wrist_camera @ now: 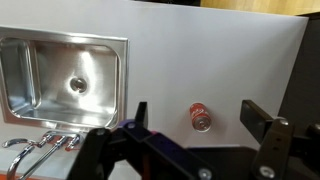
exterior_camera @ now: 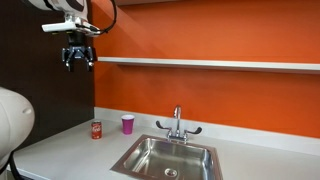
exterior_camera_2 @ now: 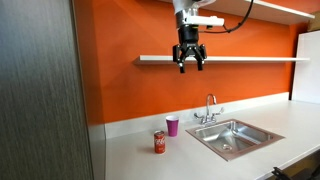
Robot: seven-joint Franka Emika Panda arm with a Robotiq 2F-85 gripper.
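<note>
High above the counter hangs my gripper point(exterior_camera_2: 191, 68), pointing down, its two fingers apart and nothing between them. In the wrist view its dark fingers point(wrist_camera: 140, 113) frame the bare counter and a red can. That red can point(exterior_camera_2: 160, 142) stands upright on the counter, well below the gripper. A purple cup point(exterior_camera_2: 172, 125) stands upright just behind the can, closer to the orange wall. In the wrist view the cup is mostly hidden behind the gripper.
A steel sink point(exterior_camera: 168, 158) is set into the counter point(exterior_camera: 62, 158), right of the can and cup, with a tap point(exterior_camera: 178, 122) behind it. A white shelf point(exterior_camera: 210, 66) runs along the orange wall. Dark panelling point(exterior_camera: 65, 105) closes the left side.
</note>
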